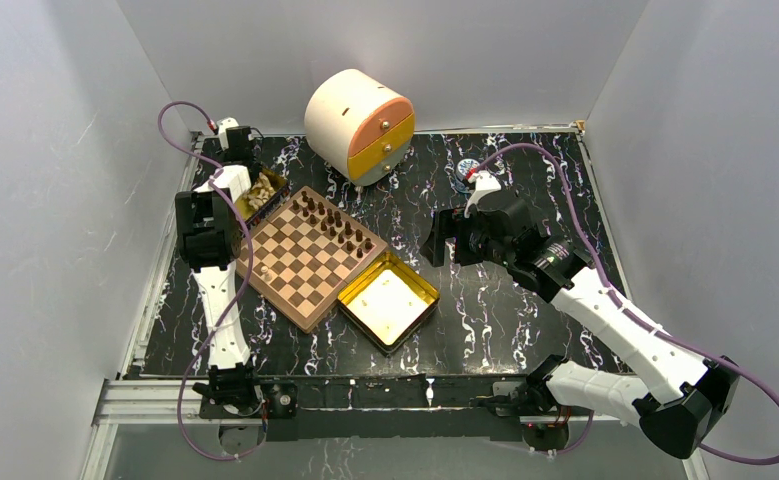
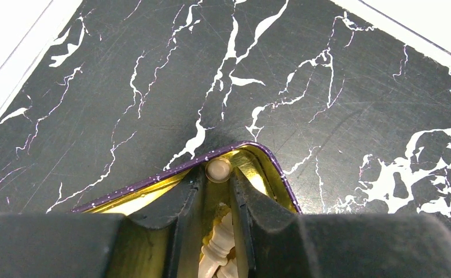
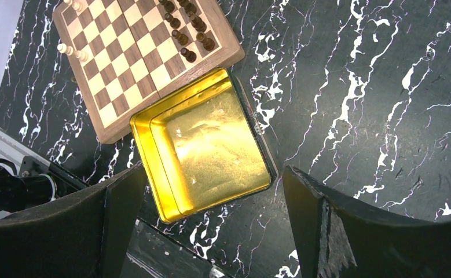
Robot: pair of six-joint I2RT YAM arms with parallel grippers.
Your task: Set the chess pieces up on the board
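Note:
My left gripper reaches into the tin of light chess pieces (image 2: pixel 256 148). Its fingers stand open a little, either side of the round end of a light piece (image 2: pixel 218 169) by the tin's corner; whether they touch it I cannot tell. Other light pieces (image 2: pixel 218 246) lie below, partly behind the fingers. On the chessboard (image 1: pixel 281 270), dark pieces (image 1: pixel 337 221) stand in rows along one side. A few light pieces (image 3: pixel 81 55) are at the opposite side. My right gripper is wide open and empty, above the table right of the board.
An empty gold tin (image 3: pixel 211 136) sits against the board's near right edge. At the back stands a round drawer cabinet (image 1: pixel 360 125), with a small round can (image 1: pixel 466 170) to its right. The right of the table is clear.

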